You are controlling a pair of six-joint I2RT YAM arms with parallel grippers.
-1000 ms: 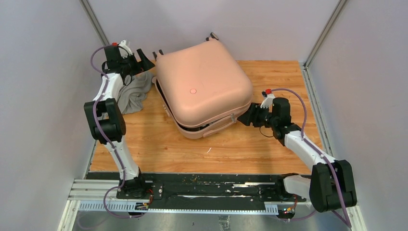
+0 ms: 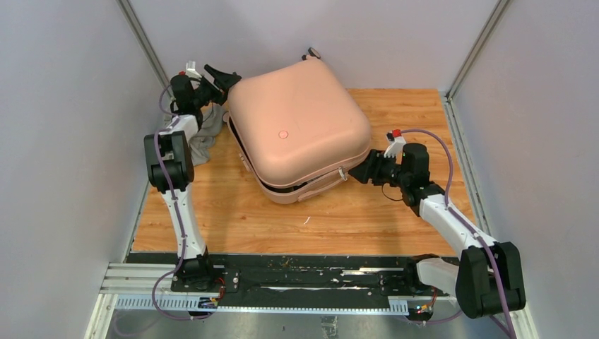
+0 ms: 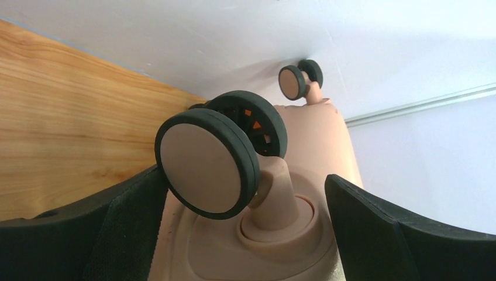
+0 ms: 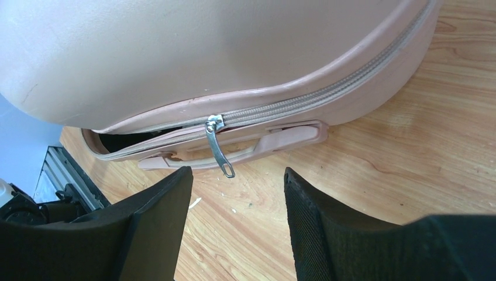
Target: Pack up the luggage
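A pink suitcase [image 2: 297,120] lies in the middle, its lid down, with a dark gap along the partly zipped seam. My left gripper [image 2: 228,78] is at its upper-left corner, open around a caster wheel [image 3: 200,168] that sits between the fingers; whether they touch it is unclear. My right gripper [image 2: 369,167] is at the lower-right corner, open, facing the zipper pull [image 4: 220,149], which hangs above the gap between its fingers beside the carry handle [image 4: 289,136].
A grey cloth [image 2: 200,141] lies on the wooden floor at the left, under the left arm. Walls stand close at back and sides. Bare floor [image 2: 304,233] shows in front and right of the suitcase.
My left gripper has moved right onto the suitcase's upper-left corner, over the wheel there. The right arm has shifted very slightly; the suitcase stays where it was.
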